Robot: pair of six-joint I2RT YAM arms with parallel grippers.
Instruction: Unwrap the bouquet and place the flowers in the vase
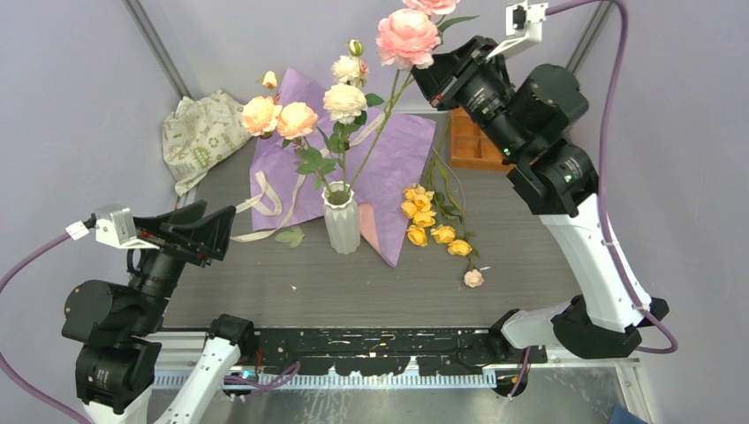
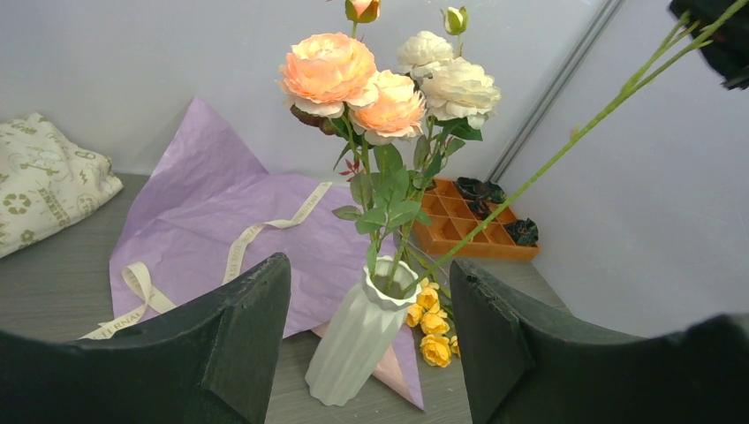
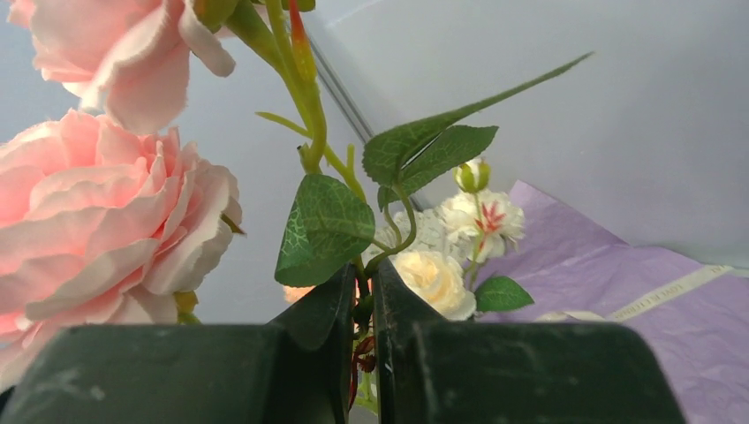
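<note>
The ribbed white vase [image 1: 341, 223] stands upright on the table, holding peach roses [image 1: 297, 120] and white roses [image 1: 344, 102]. My right gripper is shut on the stem of a pink rose [image 1: 408, 40], high above the table. This stem [image 2: 565, 148] slants down to the left, and its lower end enters the vase mouth in the left wrist view. Pink blooms fill the left side of the right wrist view. Off to the vase's left, my left gripper is open, its fingers [image 2: 252, 331] apart with nothing between them.
Yellow flowers [image 1: 424, 215] and a small pale bloom [image 1: 473, 278] lie right of the vase. Behind it spreads purple wrapping paper [image 1: 296, 97] with a ribbon. An orange compartment tray [image 1: 472, 146] and a patterned cloth bag [image 1: 201, 137] sit further back. The front table is mostly clear.
</note>
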